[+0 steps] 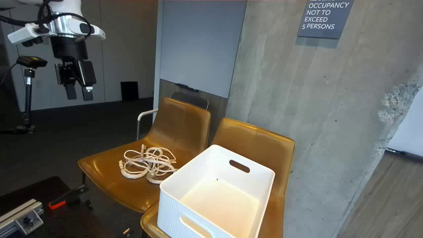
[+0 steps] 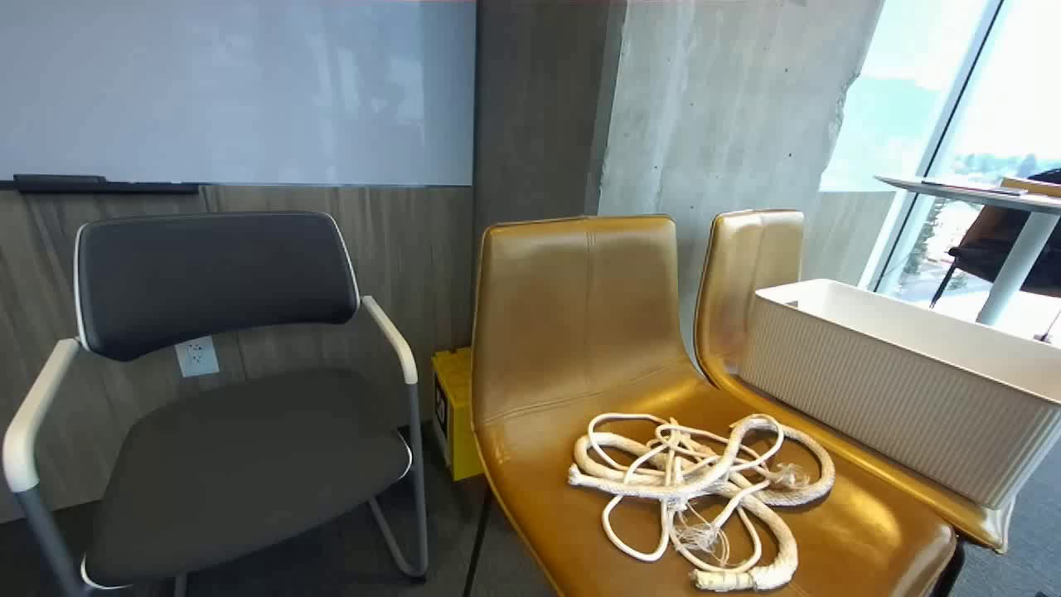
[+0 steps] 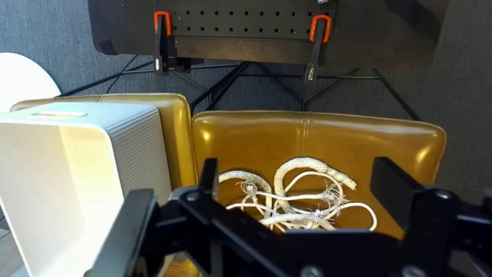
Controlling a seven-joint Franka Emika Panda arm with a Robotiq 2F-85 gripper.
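Note:
White ropes, thick and thin, lie in a loose tangle on the seat of a brown leather chair. The same rope pile appears in exterior view 1, left of a white ribbed bin that rests on the neighbouring chair. As far as its interior shows, the bin is empty. My gripper hangs high at the upper left, well above the chairs. In the wrist view the gripper stands open, its black fingers wide apart, with the ropes visible below between them.
A dark table with orange-tipped clamps runs along the front of the chairs. A grey armchair stands to the left in exterior view 2. Behind the chairs rises a concrete pillar. The bin's walls stand above the seats.

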